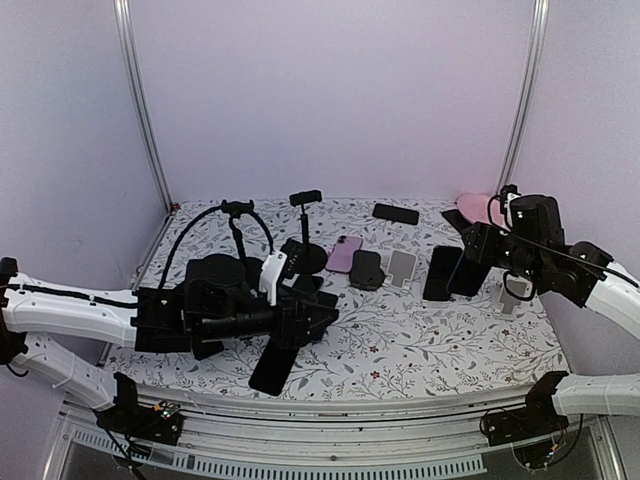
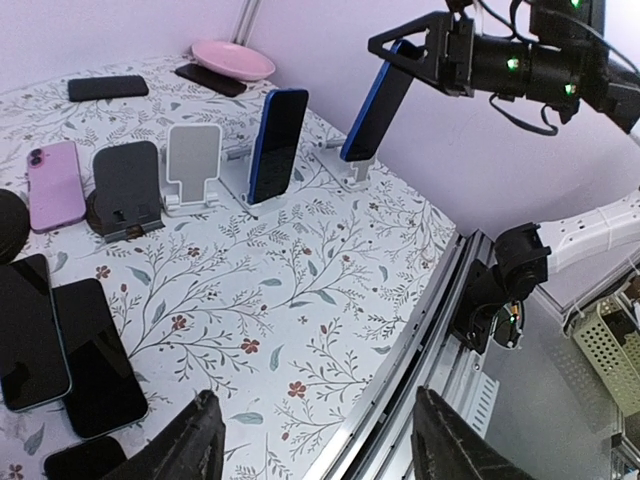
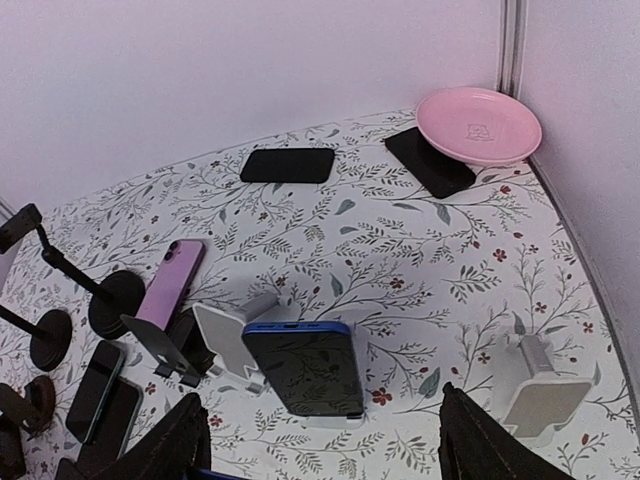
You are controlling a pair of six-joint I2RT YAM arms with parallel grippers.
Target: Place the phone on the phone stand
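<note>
My right gripper (image 1: 480,240) is shut on a blue-edged phone, held tilted just over the white stand at the right of the table; in the right wrist view that stand (image 3: 545,400) shows to the right of the fingers, with only the phone's blue edge at the bottom. Another blue phone (image 3: 305,365) stands in a white stand left of it. My left gripper (image 1: 315,320) is open over the front left phones, with nothing between its fingers in the left wrist view.
An empty white stand (image 2: 193,160), a dark stand (image 2: 126,185), a purple phone (image 2: 55,185) and black round-based stands (image 1: 310,255) fill the middle and left. A pink plate (image 3: 480,130) sits back right. The front middle is clear.
</note>
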